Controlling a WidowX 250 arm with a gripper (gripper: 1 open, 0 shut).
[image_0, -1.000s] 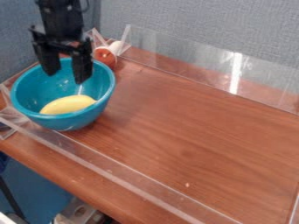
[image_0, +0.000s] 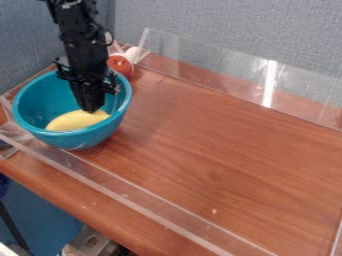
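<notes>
A blue bowl (image_0: 100, 135) stands at the left of the wooden table, with an elongated pale yellow object (image_0: 74, 120) lying in it. The black gripper (image_0: 91, 104) reaches down inside the bowl, just above and behind the yellow object. It is shut, with nothing between its fingers.
A red round object (image_0: 120, 65) with something white beside it sits behind the bowl. Clear low walls (image_0: 267, 85) edge the table (image_0: 221, 160). The middle and right of the table are bare.
The gripper has descended from above the bowl to deep inside it, close to the yellow object, and its fingers look closer together. The fingers have just closed and missed the yellow object, which still lies in the bowl.
</notes>
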